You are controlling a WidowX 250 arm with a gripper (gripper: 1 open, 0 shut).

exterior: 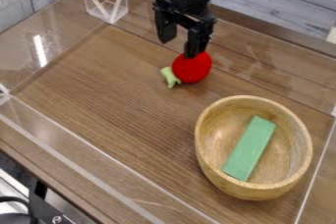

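My black gripper point(182, 33) hangs at the top centre, open, just above and behind a round red object point(194, 67). A small green piece point(170, 78) lies at the red object's lower left. At the lower right, a wooden bowl point(211, 154) holds a green rectangular block point(250, 147).
The wooden table point(92, 100) is clear at the left and middle. A clear plastic item point(105, 4) stands at the upper left. The table's edge runs along the lower left, with dark cable beyond it.
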